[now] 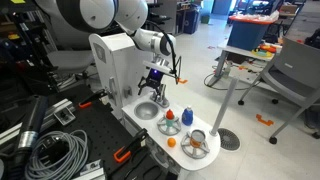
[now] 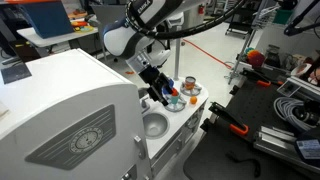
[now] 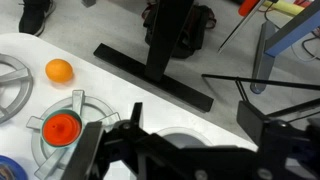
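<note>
My gripper (image 1: pixel 152 82) hangs above the sink end of a white toy kitchen counter. In the wrist view its two dark fingers (image 3: pixel 98 152) stand wide apart, with no object visible between them. Below is the round metal sink bowl (image 1: pixel 147 111). A red object (image 3: pixel 61 128) with a greenish rim sits on a burner, left of the gripper in the wrist view. Near the counter's edge lies an orange ball-like object (image 3: pixel 59 71). A blue object (image 1: pixel 187 116) stands farther along the counter, partly cut off in the wrist view.
A metal pot (image 1: pixel 197 136) rests on another burner. The faucet (image 1: pixel 163 90) rises behind the sink. Alongside runs a black table (image 1: pixel 100 135) with a coiled cable (image 1: pixel 62 155) and red-handled clamps (image 1: pixel 130 149). A tall white panel (image 1: pixel 115 65) stands beside the arm.
</note>
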